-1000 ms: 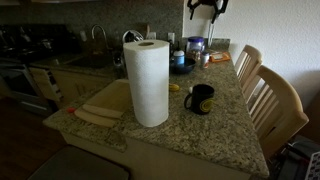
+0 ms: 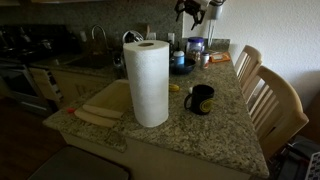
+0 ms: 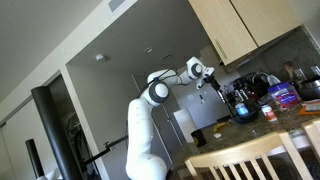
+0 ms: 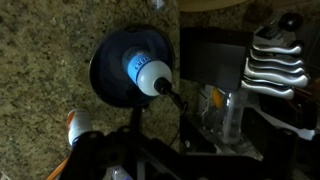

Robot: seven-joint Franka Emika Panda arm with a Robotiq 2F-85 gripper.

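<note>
High over the back of the counter, my gripper [image 2: 188, 14] hangs open with nothing between its fingers. Below it, in the wrist view, a blue bottle with a white cap [image 4: 153, 76] is inside a dark round bowl [image 4: 103, 82]. In exterior view 1 the bowl [image 2: 182, 69] sits near the backsplash, the bottle [image 2: 179, 57] upright there. The gripper lies in the lower middle of the wrist view, its fingers dark against dark objects.
A paper towel roll [image 2: 147, 85], black mug [image 2: 200, 99] and cutting board [image 2: 113, 97] occupy the front counter. Beside the bowl stand a dark block [image 4: 212, 58] and several silver-handled utensils [image 4: 276, 70]. Another white-capped bottle [image 4: 78, 124] stands near the bowl. Chairs [image 2: 275, 105] line the right edge.
My gripper has shifted left and slightly down compared with about a second ago, and now hangs more nearly over the bowl. The counter objects have not visibly moved.
</note>
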